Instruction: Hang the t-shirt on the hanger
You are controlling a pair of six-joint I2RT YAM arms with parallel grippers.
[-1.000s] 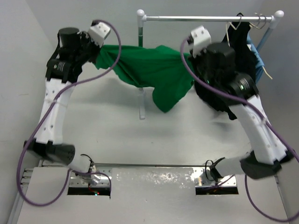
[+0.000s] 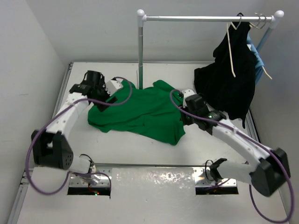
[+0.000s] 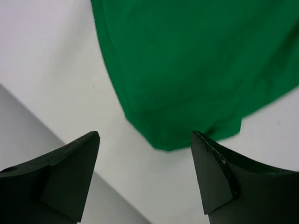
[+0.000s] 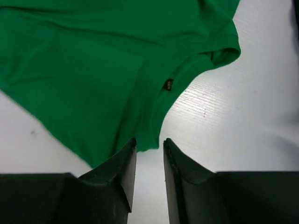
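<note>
The green t-shirt (image 2: 140, 112) lies spread and a little rumpled on the white table. Above its left end, my left gripper (image 2: 111, 101) is open; in the left wrist view its fingers (image 3: 77, 168) stand wide apart, with a shirt corner beyond them. My right gripper (image 2: 183, 115) is by the shirt's right edge. Its fingers (image 4: 125, 170) are narrowly apart in the right wrist view, bare table showing between them and the cloth just past the tips. A beige hanger (image 2: 231, 51) hangs from the rail without a garment.
The rack's rail (image 2: 205, 19) crosses the back, its post (image 2: 140, 56) standing behind the shirt. A black garment (image 2: 229, 74) and a blue one (image 2: 258, 65) hang at the right, close to my right arm. The table's front is clear.
The shirt was held up stretched between both grippers; it now lies on the table. Both arms came down. The right moved slightly left.
</note>
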